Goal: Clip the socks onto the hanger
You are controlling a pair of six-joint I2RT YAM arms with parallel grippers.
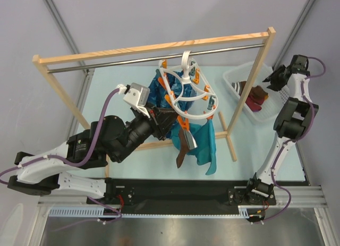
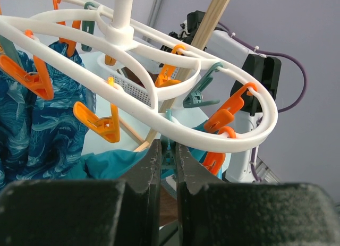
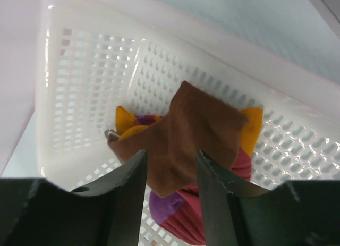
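Observation:
The white clip hanger [image 1: 197, 114] hangs from the rail, with blue and teal cloths [image 1: 207, 145] and a brown sock below. My left gripper is shut on a teal clip [image 2: 169, 116] at the hanger's ring. My right gripper is over the white basket [image 3: 74, 97], its fingers apart and empty in its wrist view. Beneath it lie socks: a brown one [image 3: 191, 129] on top of red, yellow and purple ones [image 3: 186, 219].
A wooden frame with a metal rail [image 1: 122, 62] spans the table [image 1: 106, 86]. Its right post stands between the hanger and the basket.

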